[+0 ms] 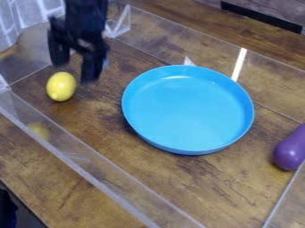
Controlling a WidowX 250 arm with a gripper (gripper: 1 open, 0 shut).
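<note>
A yellow egg-shaped object (61,86) rests on the wooden surface at the left. Above and to its right the dark gripper (77,53) is motion-blurred, its fingers apart and clear of the yellow object. A wide light-blue plate (187,109) lies in the middle right.
A purple eggplant-like object (290,148) lies at the right edge. Transparent low walls border the left and lower sides of the wooden surface (71,187). Free wood shows behind the plate.
</note>
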